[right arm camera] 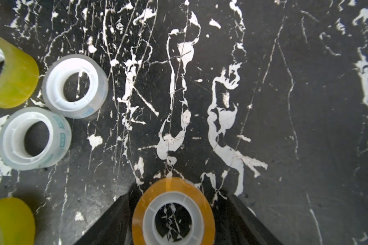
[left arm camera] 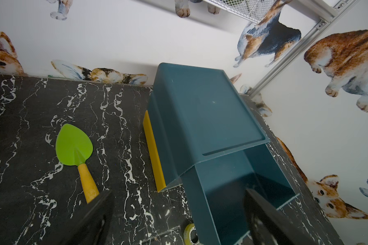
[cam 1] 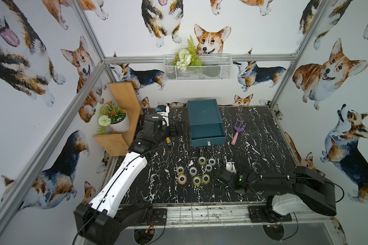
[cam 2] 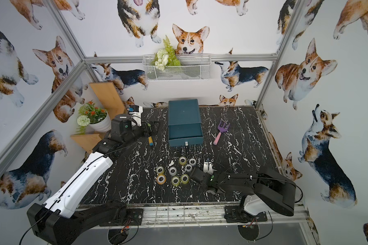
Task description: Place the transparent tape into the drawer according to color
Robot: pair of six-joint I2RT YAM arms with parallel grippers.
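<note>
An orange tape roll [right arm camera: 173, 185] lies between the fingers of my right gripper; whether they press on it I cannot tell. From above, the right arm hides that roll. Two clear rolls [right arm camera: 75, 85] [right arm camera: 34, 138] and yellow rolls [right arm camera: 14, 71] sit left of it. The whole cluster, with another orange roll [cam 1: 182, 178], rests mid-table in the top left view. Behind it, the teal drawer box [cam 1: 204, 112] has its drawer [cam 1: 207, 142] pulled out, and the visible inside is bare. My left gripper is open and empty, left of the box.
A green trowel [left arm camera: 73, 145] with a yellow handle lies left of the box, partly under the left arm. To the box's right is a purple fork [cam 1: 238, 131]. A wooden shelf with a potted plant [cam 1: 119, 122] stands at the left wall. The table's right side is clear.
</note>
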